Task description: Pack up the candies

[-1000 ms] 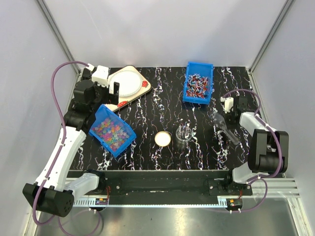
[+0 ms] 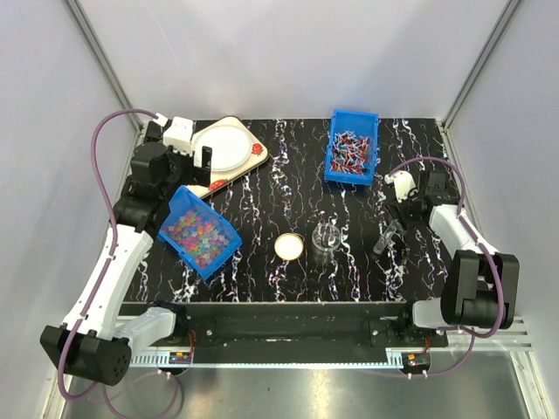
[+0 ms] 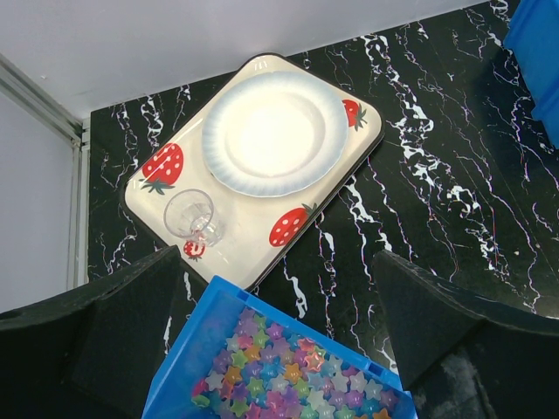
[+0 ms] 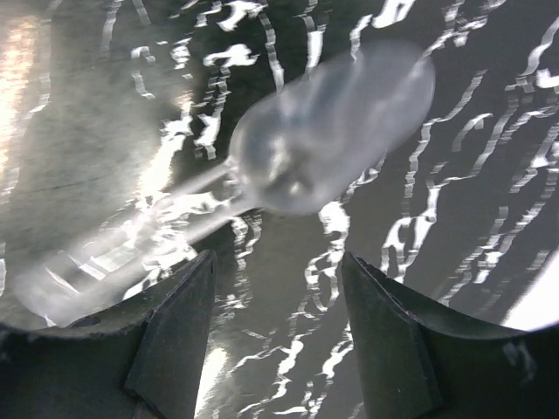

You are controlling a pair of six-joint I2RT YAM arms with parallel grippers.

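A clear scoop (image 4: 336,127) shows motion-blurred in the right wrist view, past the fingertips of my right gripper. Those fingers stand apart, and the gap between them looks empty. From above, the scoop (image 2: 386,238) appears just beside that gripper. Whether it touches the table is unclear. My left gripper is open and empty, above the far edge of a blue bin (image 2: 226,247) of coloured star candies (image 2: 199,237). Wrapped candies (image 2: 350,153) fill another blue bin (image 2: 353,120) at the back. A clear glass jar (image 2: 327,236) stands at front centre.
Left of the jar lies a round, pale, gold-rimmed lid (image 2: 289,246). At the back left a strawberry tray (image 3: 319,205) carries a white plate (image 3: 275,131) and a small clear glass (image 3: 189,215). The table's centre is bare.
Beside my right gripper the scoop has swung round, now pointing down and to the left. The right arm shifted slightly. My left arm, bins and jar have stayed put.
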